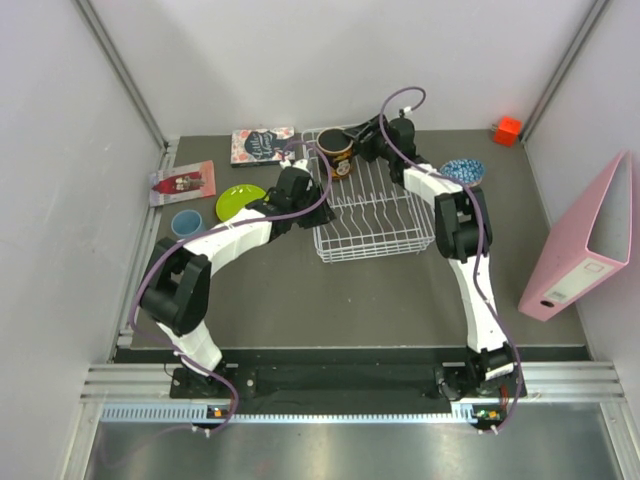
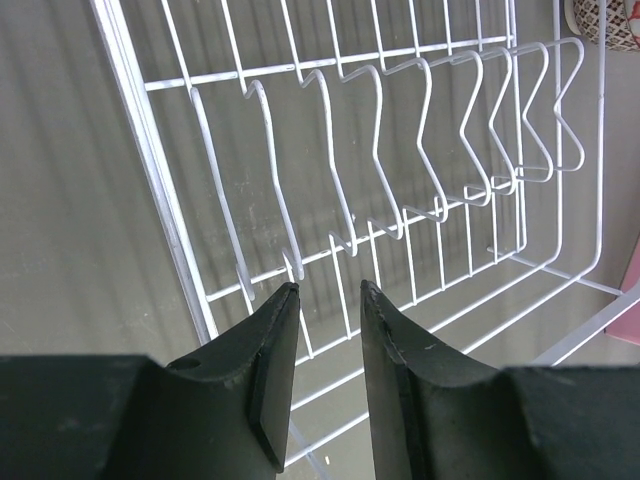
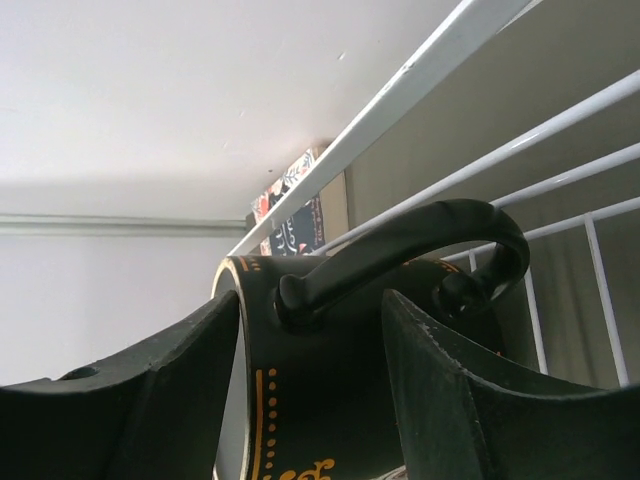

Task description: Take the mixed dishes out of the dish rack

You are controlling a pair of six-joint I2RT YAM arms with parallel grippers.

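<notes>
A dark mug (image 1: 335,150) with orange trim lies in the back of the white dish rack (image 1: 370,240). My right gripper (image 1: 365,135) is at its handle side; in the right wrist view its part-open fingers (image 3: 430,370) are against the mug body, below the handle (image 3: 400,245). My left gripper (image 1: 320,210) is over the rack's left-front; in the left wrist view its part-open fingers (image 2: 255,380) have only rack wires between and beyond them.
A green plate (image 1: 235,200), blue cup (image 1: 188,223), two flat printed items, a patterned blue dish (image 1: 463,171), orange cube (image 1: 507,131) and pink binder (image 1: 575,240) surround the rack. The front counter is clear.
</notes>
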